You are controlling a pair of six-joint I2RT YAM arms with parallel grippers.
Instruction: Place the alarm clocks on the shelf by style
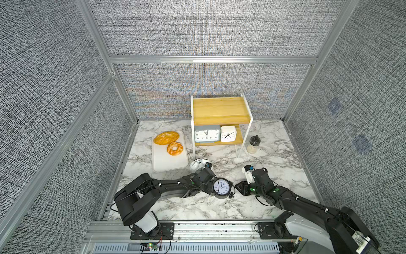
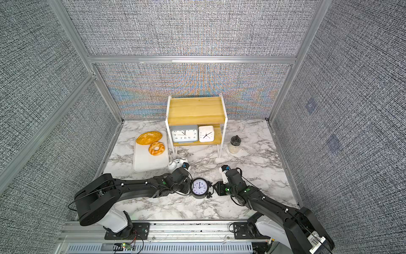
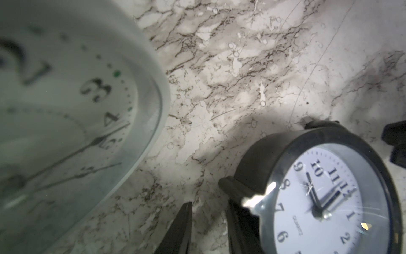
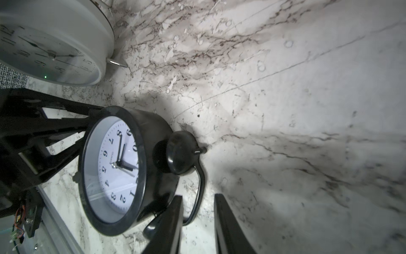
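A black twin-bell alarm clock lies face up on the marble table, its bells and handle pointing right. Against its left side is my left gripper; one finger is beside the clock's small foot. Marble shows between those fingertips, and whether they grip anything is unclear. My right gripper stands open at the bells and wire handle, fingertips apart. A white twin-bell clock sits behind my left arm, partly covered. On the shelf, a grey rectangular clock and a white square clock stand side by side on the lower board.
The shelf's upper board is bare. A white tray with two breads lies left of it, and a dark-capped jar stands on the right. Marble is clear between the jar and my right arm.
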